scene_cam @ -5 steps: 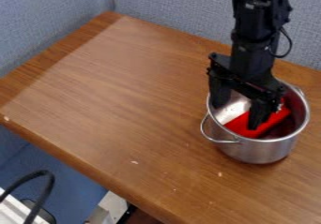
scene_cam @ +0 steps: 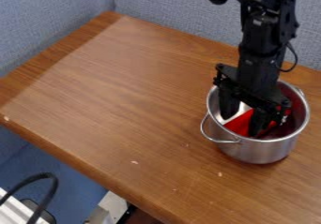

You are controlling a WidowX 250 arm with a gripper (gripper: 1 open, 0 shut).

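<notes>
A silver pot [scene_cam: 257,151] with wire handles stands at the right of the wooden table. My black gripper [scene_cam: 243,113] reaches down into it from above, its fingers low inside the pot. A red object [scene_cam: 238,125] and something white lie inside, partly hidden by the fingers. I cannot tell whether the fingers hold anything.
The wooden table [scene_cam: 100,97] is bare on its left and middle. Grey-blue padded walls stand behind and at the left. A white item with a black cable sits at the bottom left, off the table edge.
The gripper has shifted slightly within the pot over the last second, and its fingers now cover the red object differently.
</notes>
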